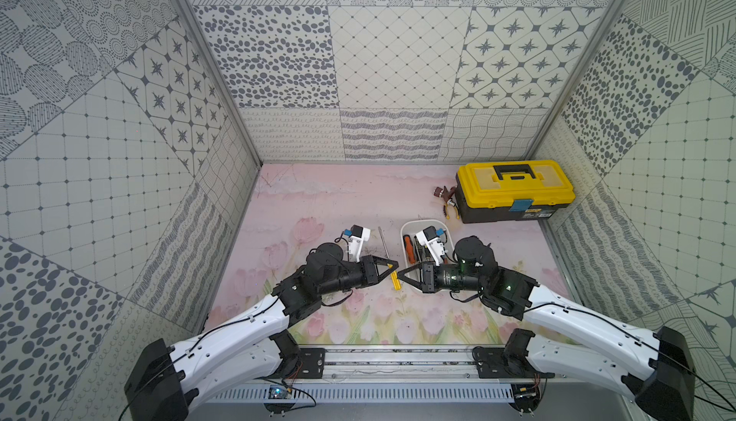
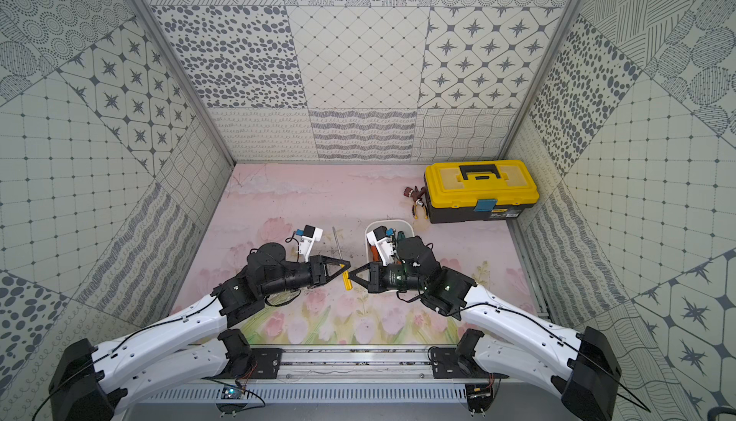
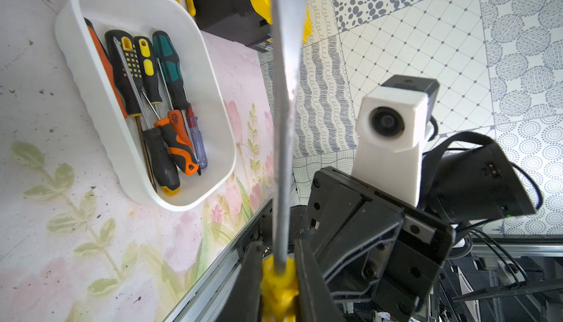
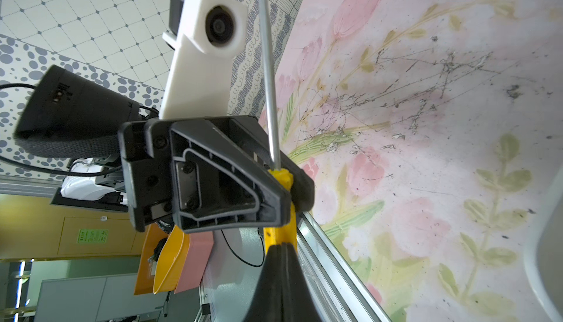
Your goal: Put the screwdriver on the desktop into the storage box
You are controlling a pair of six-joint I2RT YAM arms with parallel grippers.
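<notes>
A screwdriver with a long metal shaft [image 4: 266, 75] and yellow handle [image 1: 396, 283] stands tilted in the air between my grippers. My left gripper [image 1: 391, 266] is shut on the handle near the shaft's base. My right gripper [image 1: 402, 273] is shut just beside the handle; in the right wrist view its fingertips meet in front of the yellow, with nothing visible between them. A white open box [image 3: 85, 87] holding several screwdrivers sits on the desktop right of centre, behind the right gripper in the top views.
A yellow-and-black toolbox [image 1: 513, 191] stands closed at the back right, with pliers and other small tools [image 2: 416, 202] beside it. The pink floral desktop [image 1: 322, 198] is clear at the back left and centre. Patterned walls enclose the sides and back.
</notes>
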